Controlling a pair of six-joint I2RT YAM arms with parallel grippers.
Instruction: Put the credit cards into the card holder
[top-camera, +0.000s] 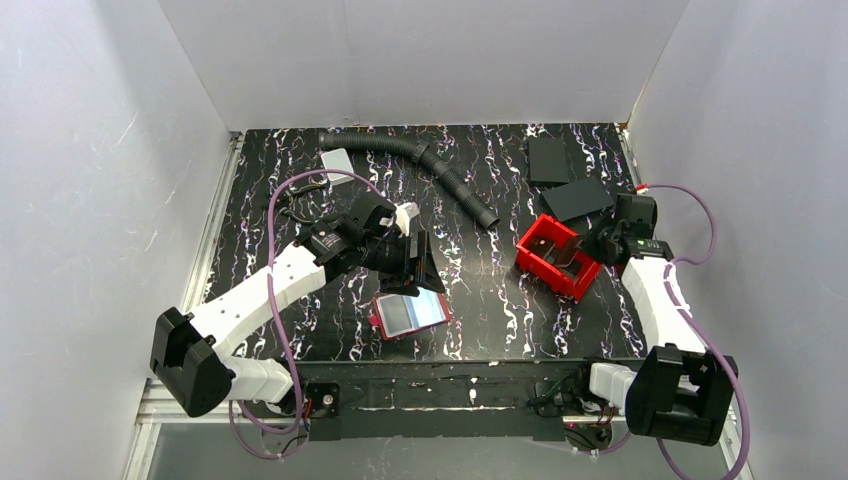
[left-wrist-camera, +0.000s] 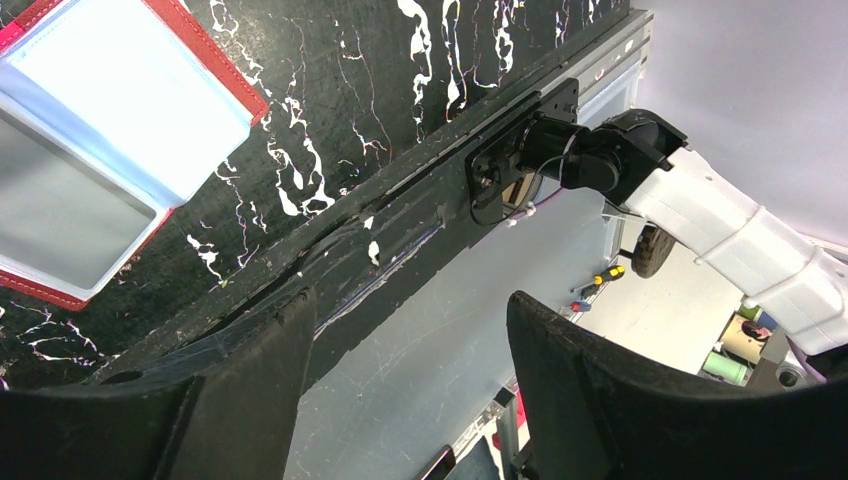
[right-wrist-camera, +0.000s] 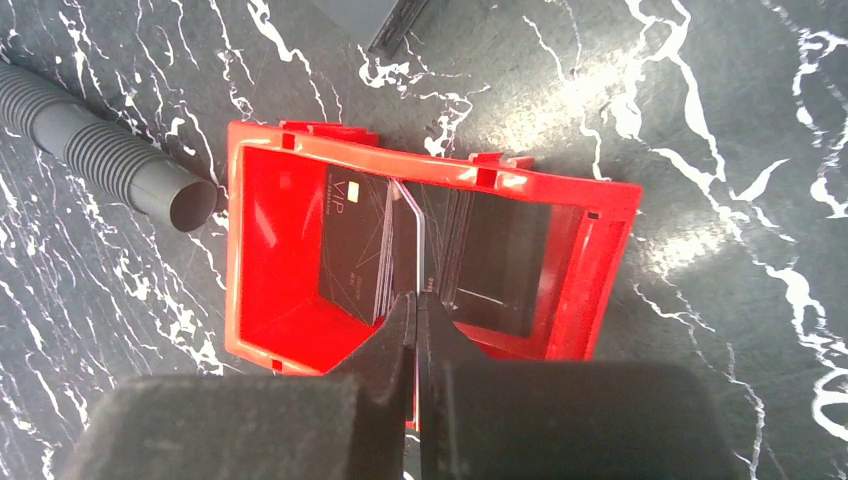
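The red box (right-wrist-camera: 270, 355) stands at the right of the table with several dark credit cards (right-wrist-camera: 350, 240) inside, one marked VIP. My right gripper is over the box, shut on the thin edge of one card (right-wrist-camera: 420, 250), which stands edge-on in that view. From above, that card's brownish face shows in front of the fingers, over the box. The open card holder (top-camera: 411, 313), with a red border and clear sleeves, lies left of centre. Over its far edge my left gripper (top-camera: 424, 268) hangs open and empty. Part of the holder (left-wrist-camera: 120, 100) fills the left wrist view's upper left.
A black ribbed hose (top-camera: 460, 190) curves across the back. Two dark flat pads (top-camera: 577, 199) lie behind the box, and a white item (top-camera: 338, 164) sits at back left. Table between holder and box is clear.
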